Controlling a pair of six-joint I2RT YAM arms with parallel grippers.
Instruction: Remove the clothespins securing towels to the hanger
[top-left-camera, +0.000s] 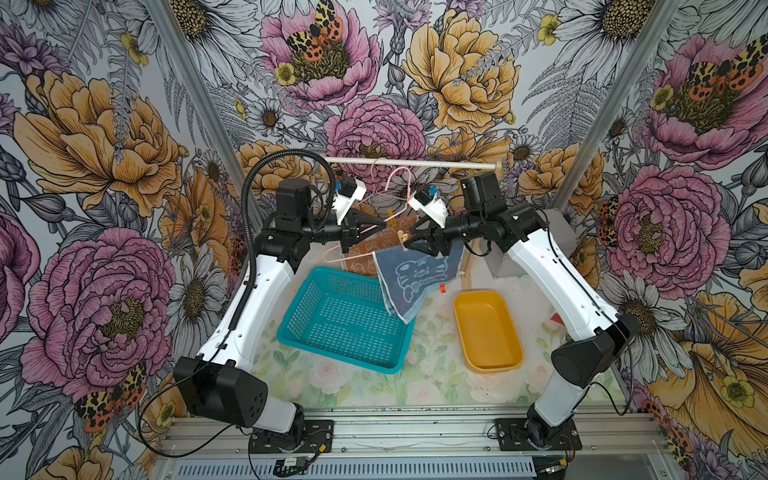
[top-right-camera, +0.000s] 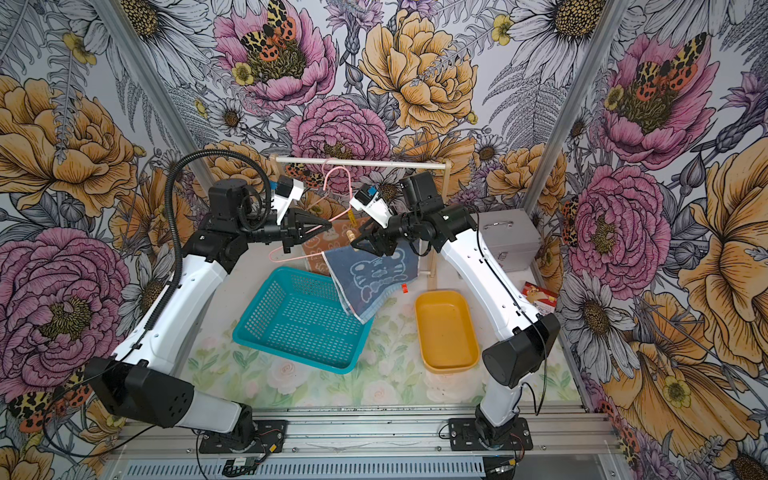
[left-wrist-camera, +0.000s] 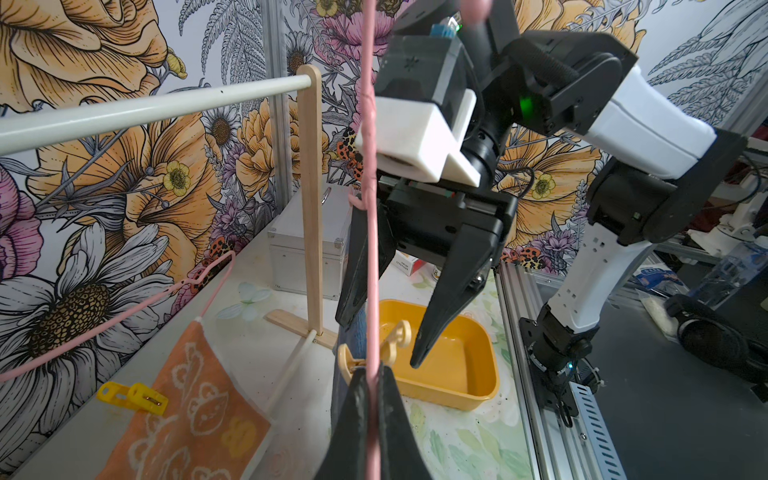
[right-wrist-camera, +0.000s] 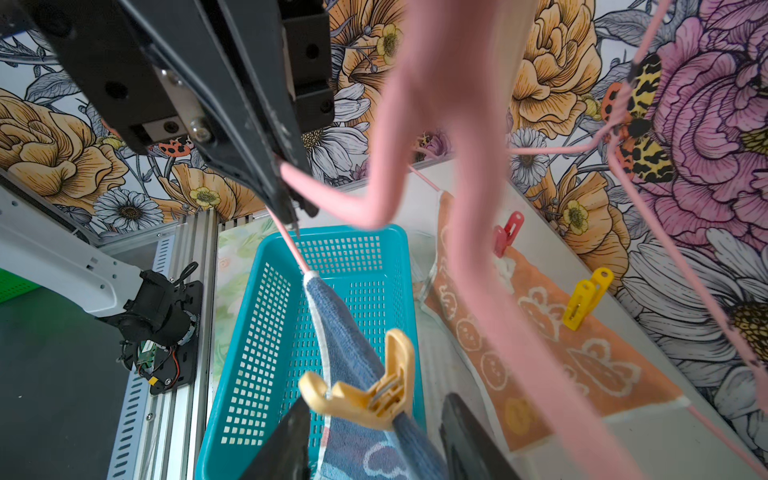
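My left gripper (top-left-camera: 364, 232) is shut on a pink hanger (top-left-camera: 400, 172) that carries a blue towel (top-left-camera: 416, 280). A yellow plastic clothespin (right-wrist-camera: 376, 400) is clipped on that towel's top. My right gripper (top-left-camera: 412, 238) stands open beside this clothespin, with its fingertips around it in the right wrist view. Behind, an orange towel (right-wrist-camera: 488, 336) hangs on another hanger, with a yellow clothespin (right-wrist-camera: 584, 304) and a red clothespin (right-wrist-camera: 508, 232) on it.
A teal basket (top-left-camera: 312, 320) lies below the left side, a yellow tray (top-left-camera: 488, 336) to the right. A metal box (top-right-camera: 504, 240) stands at the back right, beside the wooden rack (left-wrist-camera: 312, 200).
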